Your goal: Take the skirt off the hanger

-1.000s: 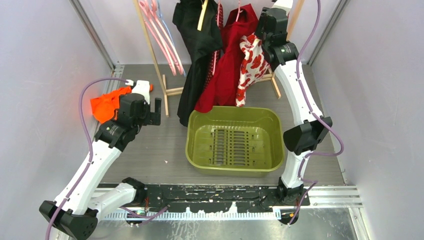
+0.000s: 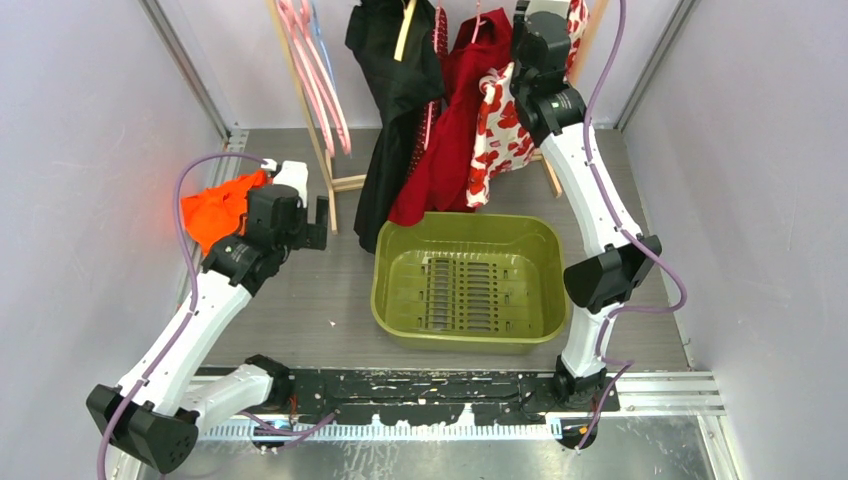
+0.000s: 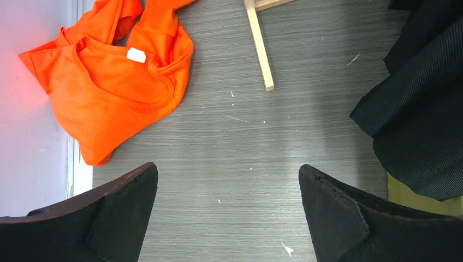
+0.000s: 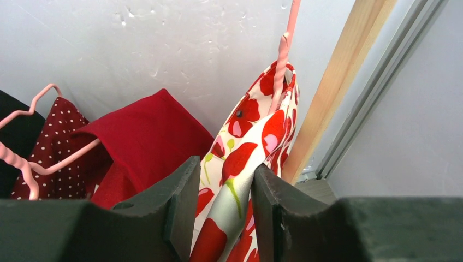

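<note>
A white skirt with red flowers [image 2: 497, 135] hangs at the rack's right, a pink hanger [image 4: 283, 54] rising from inside its top in the right wrist view. My right gripper has a rolled fold of the skirt [image 4: 238, 164] between its fingers; whether they are fully closed on it is unclear. In the top view the right arm covers part of the skirt. My left gripper stands open and empty over the floor at the left, near an orange garment [image 3: 109, 93].
A black garment [image 2: 395, 130], a dotted maroon one and a red one [image 2: 455, 120] hang left of the skirt. Empty hangers hang further left. A green basket [image 2: 540, 290] sits below. The wooden rack post [image 4: 336, 90] is at the right.
My right gripper has shifted slightly left at the skirt's top. My left arm has edged slightly right.
</note>
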